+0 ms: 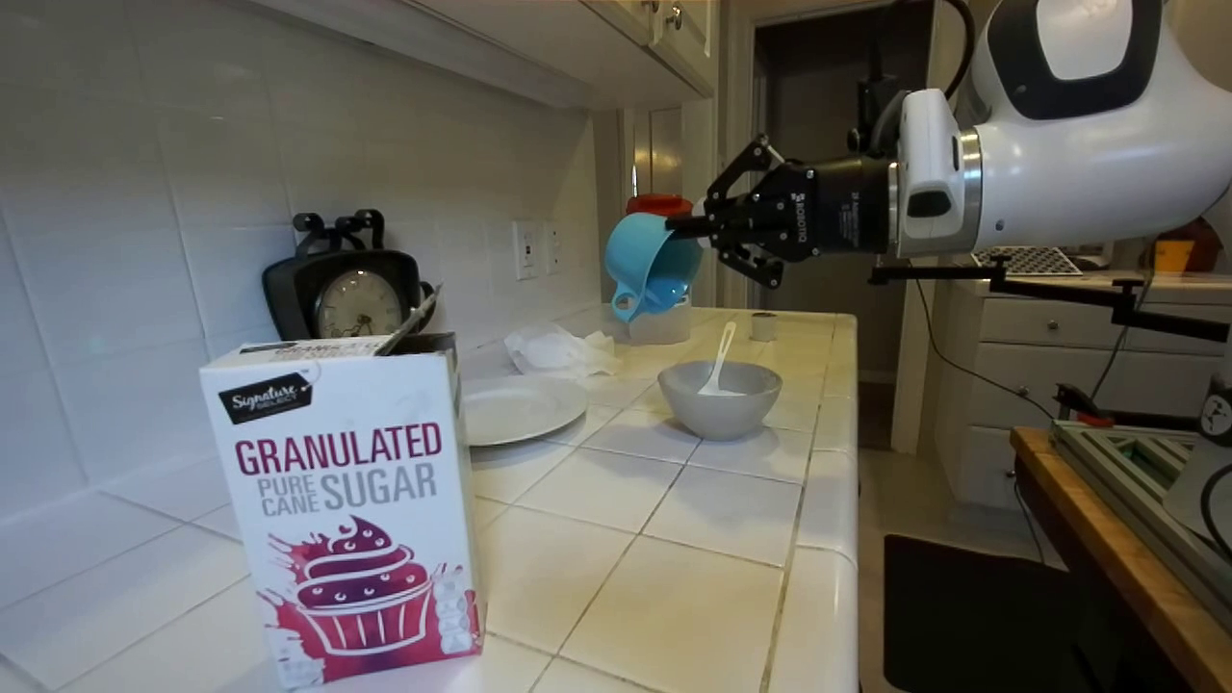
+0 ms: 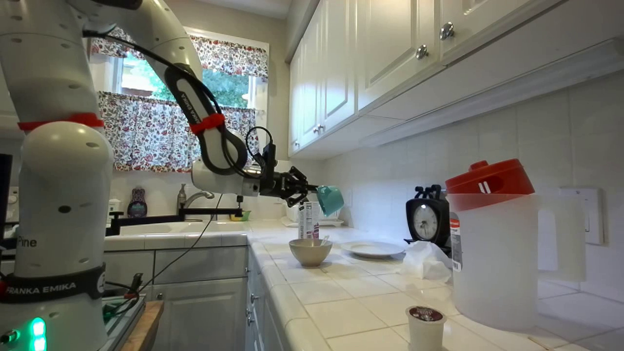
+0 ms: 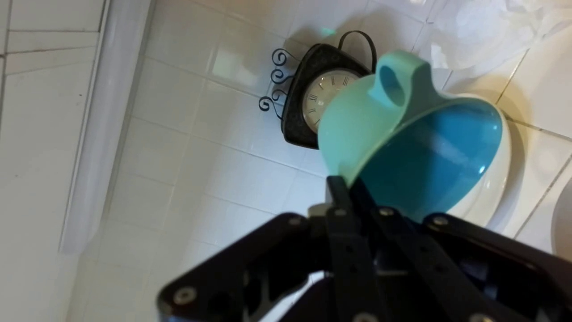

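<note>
High over the counter, a light blue cup (image 1: 647, 256) is tilted well over on its side, its handle pointing down in exterior view 1. My gripper is shut on the cup's rim, and the blue interior, open to the wrist camera, looks empty where it shows. Below and a little nearer the counter edge sits a grey bowl (image 1: 722, 404) with a white spoon (image 1: 722, 358) standing in it. A white plate (image 2: 374, 249) lies flat between the bowl and the wall; the cup covers much of it in the wrist view.
A sugar box (image 1: 346, 508) stands open at the near end in exterior view 1. Against the wall are a black clock (image 2: 427, 219) and crumpled white paper (image 2: 425, 261). A red-lidded pitcher (image 2: 494, 257) and a small pod cup (image 2: 425, 327) occupy the other end. Cabinets (image 2: 374, 52) overhang the counter.
</note>
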